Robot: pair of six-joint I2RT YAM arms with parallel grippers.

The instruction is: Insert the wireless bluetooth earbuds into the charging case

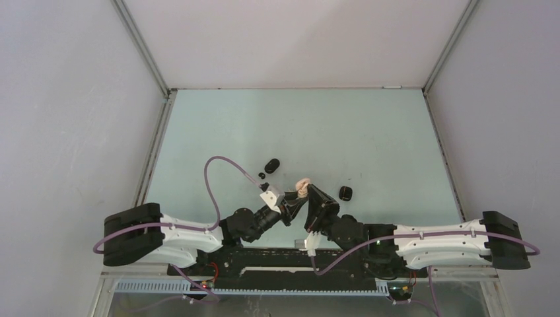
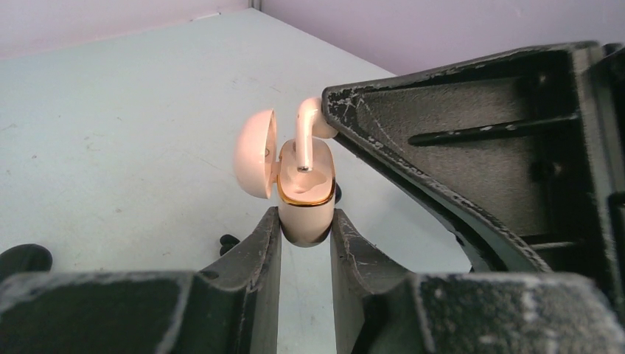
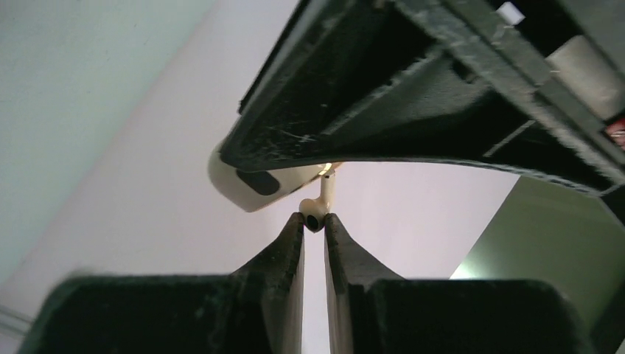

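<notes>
My left gripper is shut on the pale pink charging case, held upright with its lid open. A white earbud, stem downward, is over the case's cavity, held at the tip of my right gripper, whose dark body fills the right of the left wrist view. In the right wrist view, the earbud sits between the fingertips of my right gripper, with the case behind it, partly hidden by the left gripper. From the top, both grippers meet around the case.
Behind the grippers on the pale table lie a black oval case, a small dark piece and, to the right, a black box. The far table is clear.
</notes>
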